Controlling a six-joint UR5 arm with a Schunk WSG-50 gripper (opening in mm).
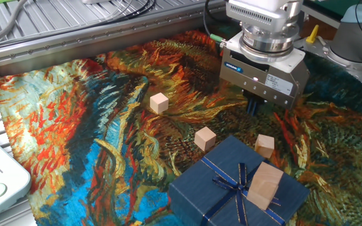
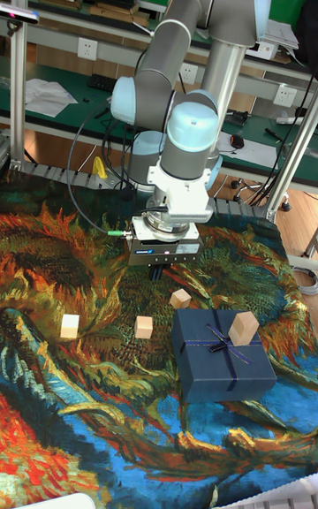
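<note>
My gripper hangs above the cloth, behind the blue box, its dark fingers close together and nothing visible between them. In the other exterior view the gripper also looks shut. Three small wooden cubes lie on the cloth: a far left cube, a middle cube near the box corner, and a right cube just behind the box. A taller wooden block stands on top of the blue ribboned box. The gripper is apart from all of them.
The patterned cloth is open at the left. A metal rail runs along one edge of the cloth. A white device sits at the near left. The robot's base stands at the far right.
</note>
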